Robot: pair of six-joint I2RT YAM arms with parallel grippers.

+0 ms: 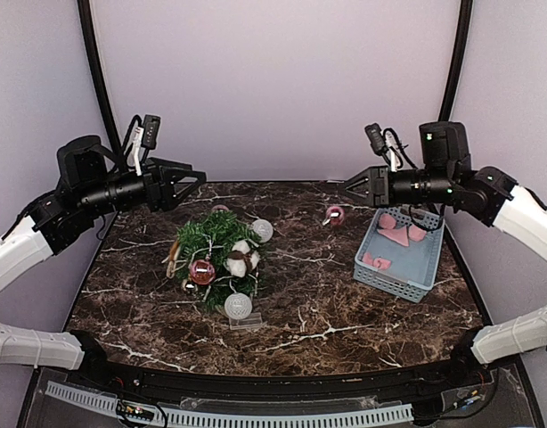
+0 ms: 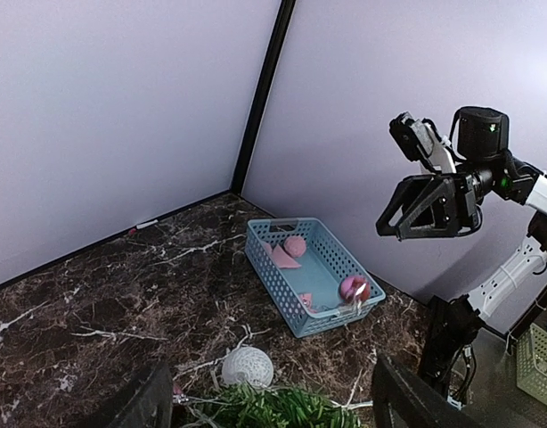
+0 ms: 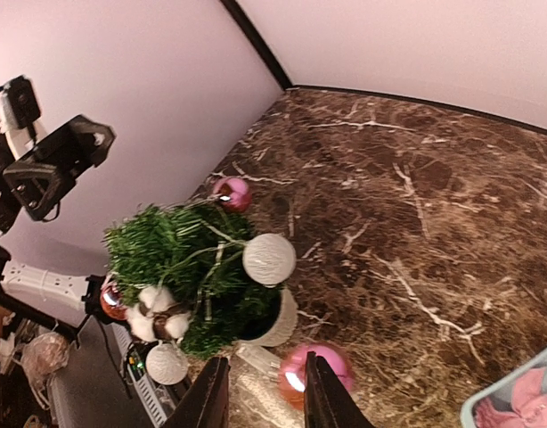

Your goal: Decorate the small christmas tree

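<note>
The small green tree stands left of centre, hung with a pink bauble, white balls and a cotton flower. My right gripper is part open over a pink bauble, which is loose in the air below it between tree and basket. My left gripper is raised over the tree's left side; at the bottom of the left wrist view its fingers are dark and blurred, and I cannot make out what, if anything, is between them.
A light blue basket with several pink pieces sits at the right. The marble table is clear at the centre and back, with walls behind and at both sides.
</note>
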